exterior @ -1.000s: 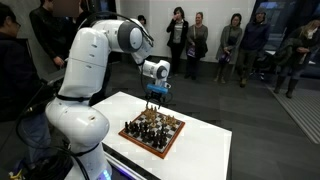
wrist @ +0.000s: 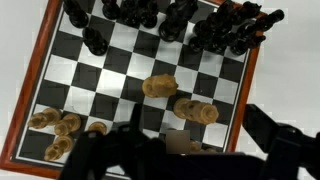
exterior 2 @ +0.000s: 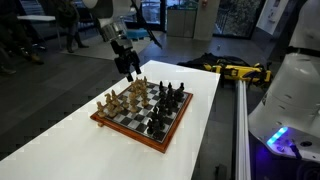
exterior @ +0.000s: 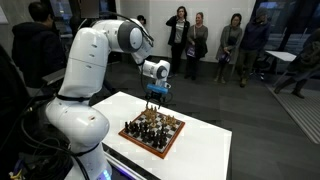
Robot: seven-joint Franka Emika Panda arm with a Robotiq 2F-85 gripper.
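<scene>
A chessboard with a brown frame lies on the white table, set with dark and light wooden pieces. My gripper hangs above the far side of the board, over the light pieces. Seen from the wrist, the gripper is open, its dark fingers spread wide at the lower edge. Between and ahead of them stand a light piece and another light piece. A partly hidden light piece is also in the gap. Nothing is gripped. Dark pieces crowd the far side in the wrist view.
Bare white table surrounds the board on its sides. More light pieces stand close together at the lower left in the wrist view. Several people stand behind the table.
The arm and the chess pieces show no visible movement. At the left edge and in the background, bystanders have shifted a little.
</scene>
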